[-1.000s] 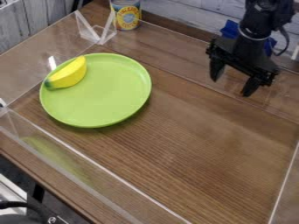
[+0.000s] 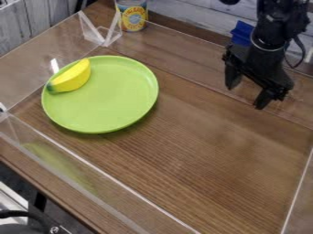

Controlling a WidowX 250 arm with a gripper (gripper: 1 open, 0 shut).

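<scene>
My black gripper [image 2: 254, 84] is low over the wooden table at the back right, its fingers pointing down and apart, open, with no object visible between them. Partly behind the arm is a blue object [image 2: 242, 31] against the back wall. A green plate [image 2: 110, 105] lies on the left, with a yellow, banana-like piece [image 2: 70, 75] at its upper left edge.
At the back left stand a can [image 2: 131, 13] and a clear plastic object [image 2: 101, 29]. The middle and front of the wooden table [image 2: 184, 174] are clear. Cables show at the lower left corner.
The arm and gripper have shifted slightly, with the fingers a little lower on the right. The plate and other objects have not moved.
</scene>
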